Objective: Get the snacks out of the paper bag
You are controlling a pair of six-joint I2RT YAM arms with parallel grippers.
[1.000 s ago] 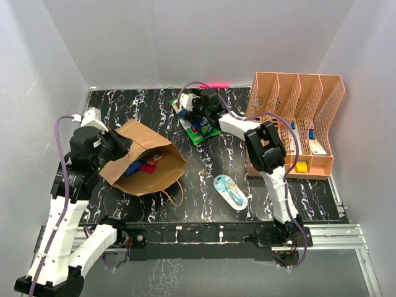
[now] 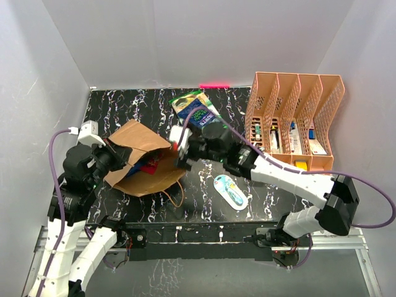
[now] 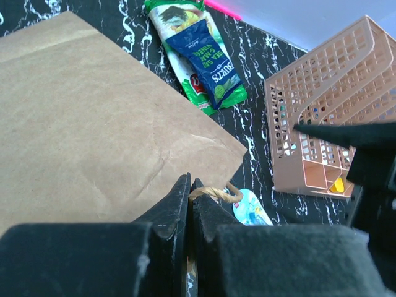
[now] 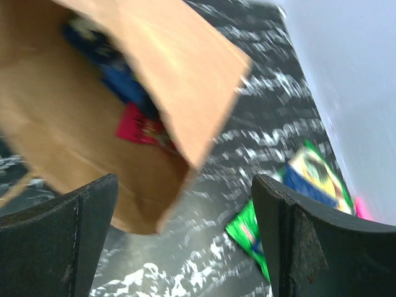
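The brown paper bag (image 2: 148, 139) lies on its side on the black marbled table, its mouth facing right and toward the front. Inside it show a red packet (image 4: 137, 125) and blue packets (image 4: 122, 81). My left gripper is shut at the bag's left side, with the twisted paper handle (image 3: 216, 194) at its fingertips in the left wrist view. Over the bag's mouth hovers my right gripper, its fingers spread and nothing between them. Outside the bag, a blue crisp packet (image 3: 207, 62) rests on a green snack packet (image 3: 238, 96) at the back.
A blister-packed item (image 2: 231, 192) lies on the table right of the bag. At the right stands a divided orange-pink organizer (image 2: 337, 102) with small goods in it. Walls close in on the back and both sides; the front middle of the table has the blister-packed item on it.
My right gripper has moved from above the packets at the back, left and frontward to the bag's mouth. The packets are left lying at the back. The left arm has shifted slightly.
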